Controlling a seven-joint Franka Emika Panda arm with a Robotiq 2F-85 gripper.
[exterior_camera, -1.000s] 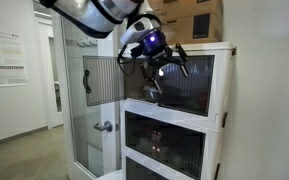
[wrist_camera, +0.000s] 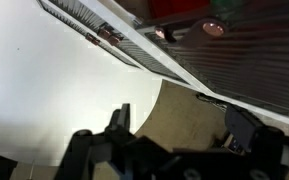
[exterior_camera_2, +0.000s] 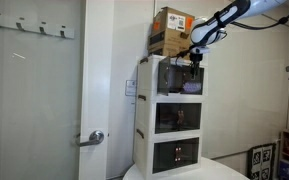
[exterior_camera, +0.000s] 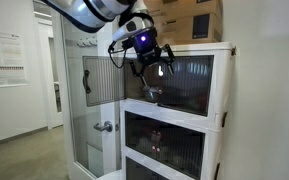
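A tall white cabinet (exterior_camera: 217, 95) has three stacked tiers with dark ribbed doors. One ribbed door panel (exterior_camera: 103, 80) juts out to the left of the top tier, swung open. In front of that tier hangs my gripper (exterior_camera: 154, 70), its fingers spread apart and nothing seen between them. From the wrist, the gripper points down past the cabinet's front, with a wide gap between its dark fingertips. In exterior view 2 the gripper (exterior_camera_2: 194, 69) is at top-tier height. The top tier's contents are hard to make out.
Cardboard boxes (exterior_camera_2: 171, 35) are stacked on the cabinet. The cabinet stands on a round white table (exterior_camera_2: 212, 172). A glass-panelled room door with a metal handle (exterior_camera_2: 92, 138) is to the left. Open air lies in front of the cabinet.
In exterior view 1 my gripper has shifted left across the cabinet's top tier and turned a little. The cabinet and its open door panel look unmoved.
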